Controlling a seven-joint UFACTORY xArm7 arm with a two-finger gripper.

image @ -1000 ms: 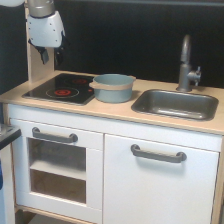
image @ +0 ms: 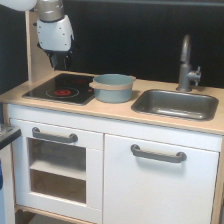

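High over the black stovetop [image: 62,89], at the upper left, hangs my gripper [image: 60,60], pointing down. Its dark fingers are small and blend into the dark backdrop, so their opening is unclear. No object can be made out between them. A blue-grey pot [image: 115,92] with tan handles stands upright on the counter at the stovetop's right edge. The gripper is to the left of the pot, above it and apart from it.
A metal sink [image: 176,104] with a dark faucet [image: 186,66] fills the counter's right side. Below are a closed oven door [image: 93,178] with a window and a white cabinet door [image: 150,190], both with grey handles. Bare wood [image: 117,110] shows in front of the pot.
My gripper has moved a little to the right and slightly lower in the view. The pot, stovetop and doors look the same.
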